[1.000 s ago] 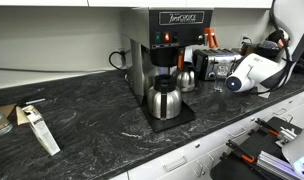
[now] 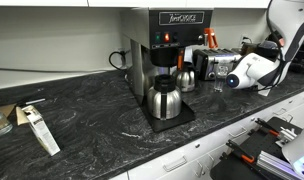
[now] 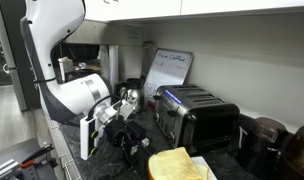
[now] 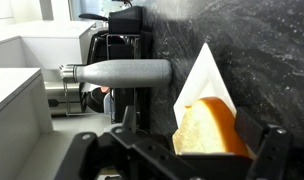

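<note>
A slice of bread [image 4: 204,128] with an orange-brown crust lies on a white sheet [image 4: 204,80] on the dark counter. My gripper is open in the wrist view, its two dark fingers [image 4: 258,132] spread apart, with part of the bread showing in the gap between them. Whether either finger touches it, I cannot tell. In exterior view 2 the bread [image 3: 175,165] is at the front, and the gripper [image 3: 132,150] stands low over the counter just behind and left of it. Exterior view 1 shows the white arm [image 2: 254,72] at the right; its fingers are hard to make out.
The black and silver toaster [image 3: 197,117] stands behind the bread. A coffee maker [image 2: 167,45] with a steel carafe [image 2: 164,98] occupies the middle of the counter. A silver cylinder [image 4: 117,73] lies left in the wrist view. The counter's left half is mostly clear.
The arm at the right of exterior view 1 has shifted slightly, its upper part leaning a little further left. The objects on the counter have stayed in place.
</note>
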